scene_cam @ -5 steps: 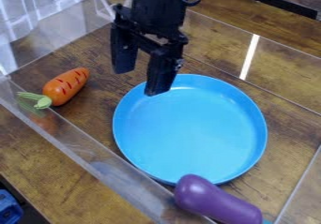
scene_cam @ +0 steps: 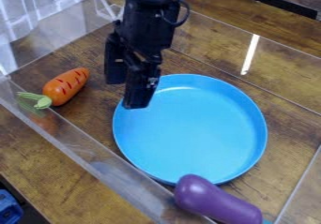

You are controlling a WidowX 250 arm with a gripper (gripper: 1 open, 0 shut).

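Note:
My black gripper (scene_cam: 130, 78) hangs open over the left rim of a round blue plate (scene_cam: 189, 134), right of an orange toy carrot (scene_cam: 66, 83) with a green top that lies on the wooden surface. I see nothing held between its fingers. A purple toy eggplant (scene_cam: 216, 200) lies at the bottom right, in front of the plate.
Clear plastic walls (scene_cam: 94, 151) border the wooden surface (scene_cam: 51, 153) at left and front. Bare wood shows behind and right of the plate. A small blue object (scene_cam: 7, 207) sits at the bottom-left corner.
The gripper has shifted slightly left and turned, with its fingers now a little lower in view. The carrot, plate and eggplant have not moved.

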